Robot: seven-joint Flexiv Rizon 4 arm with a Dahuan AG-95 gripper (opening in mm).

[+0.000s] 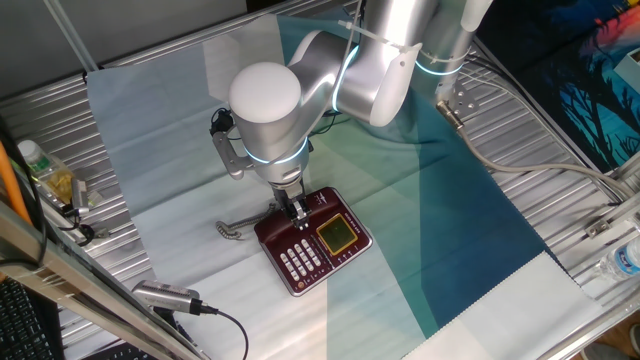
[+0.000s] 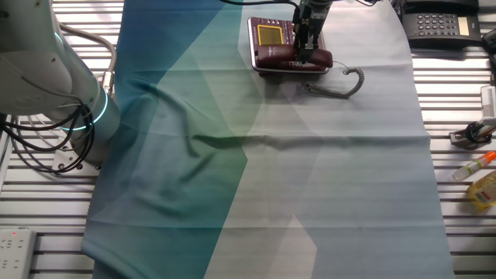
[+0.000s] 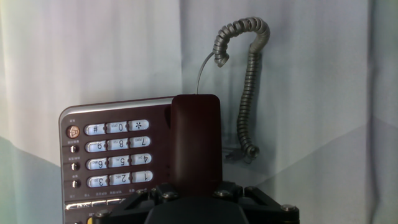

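Note:
A dark red desk telephone (image 1: 308, 264) lies on the cloth, with its keypad (image 3: 118, 154) and yellow-framed screen (image 2: 272, 36) uncovered. Its handset (image 3: 196, 137) rests along one side of the base. My gripper is down at the handset, pointing at its middle part. In the wrist view the black fingers come up on both sides of the handset, close against it; whether they press on it cannot be made out. From the handset's end runs a grey coiled cord (image 3: 247, 93), lying loose on the cloth.
A metal cylinder with a cable (image 1: 168, 297) lies near the cloth's left edge in the first exterior view. A black telephone (image 2: 442, 27) stands off the cloth, beyond its far right corner. Most of the cloth (image 2: 310, 170) is bare.

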